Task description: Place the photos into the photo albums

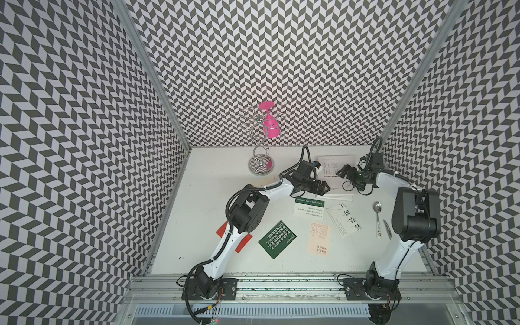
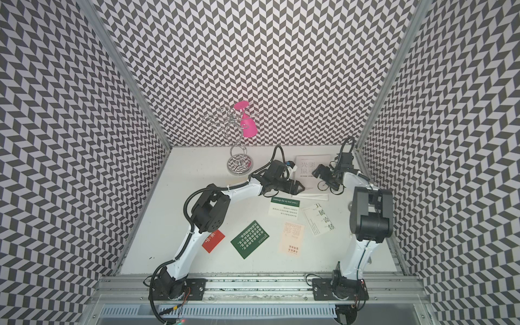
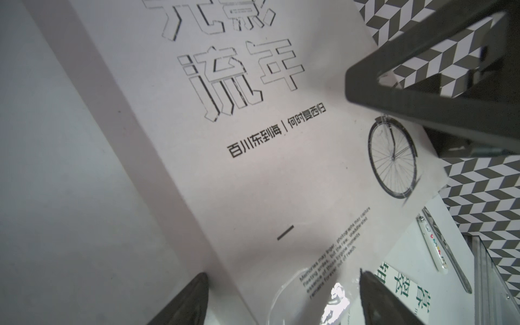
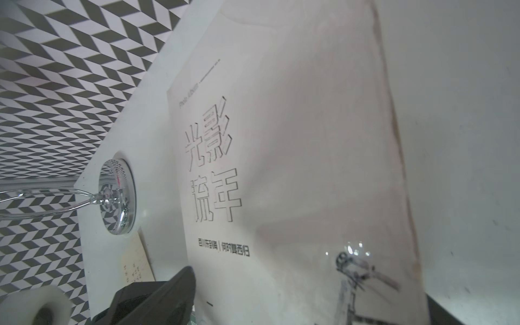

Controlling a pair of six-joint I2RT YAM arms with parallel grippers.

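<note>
A white photo album (image 1: 334,165) with outlined Chinese lettering lies at the back right, its cover filling both wrist views. My left gripper (image 1: 322,187) is at its front left, fingers apart over the cover; whether anything is between them is unclear. My right gripper (image 1: 346,172) is at its right, open, fingers near the lower cover. Loose cards lie in front: green-and-white (image 1: 308,210), dark green (image 1: 277,238), pink (image 1: 319,238), white (image 1: 344,219) and red (image 1: 241,241), partly hidden by the left arm.
A chrome tree stand (image 1: 261,165) stands at the back middle. A spoon (image 1: 377,216) and knife (image 1: 387,230) lie at the right. The table's left side (image 1: 192,189) is mostly clear.
</note>
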